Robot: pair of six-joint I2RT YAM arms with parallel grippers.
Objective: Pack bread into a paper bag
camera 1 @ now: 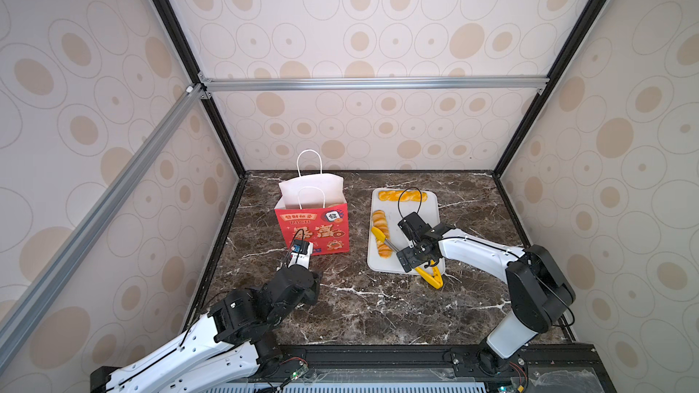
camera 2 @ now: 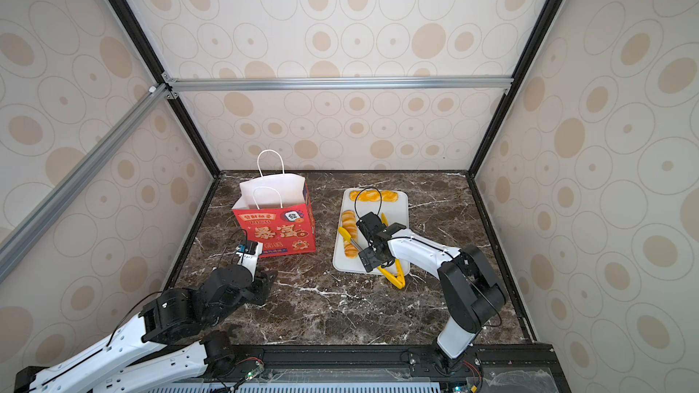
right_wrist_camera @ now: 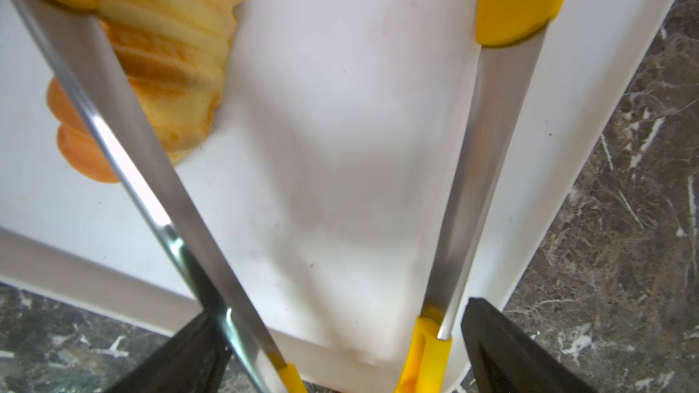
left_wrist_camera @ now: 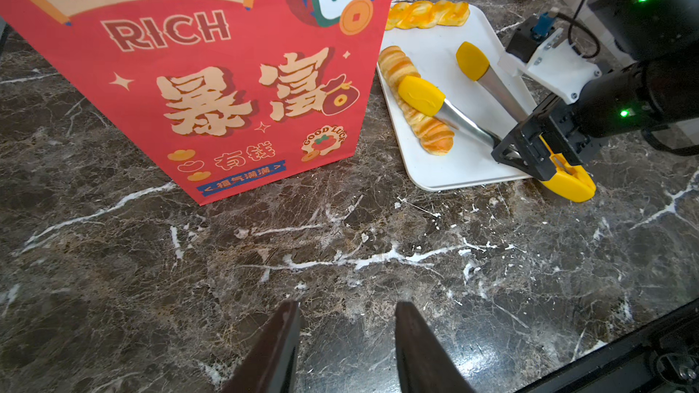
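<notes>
A red paper bag [camera 1: 311, 229] with white handles stands upright at centre-left. Right of it, a white tray [camera 2: 393, 211] holds a long bread [left_wrist_camera: 429, 138] on the left and a braided bread [camera 1: 400, 195] at the back. Steel tongs with yellow tips [left_wrist_camera: 473, 59] lie spread over the tray, one arm across the long bread. My right gripper is open around the tongs near their yellow handle. My left gripper hangs in front of the bag, fingers apart, nothing between them.
The dark marble table [left_wrist_camera: 327, 262] is clear in front of bag and tray. Patterned walls enclose the sides and back, with black frame rails along the table's edges.
</notes>
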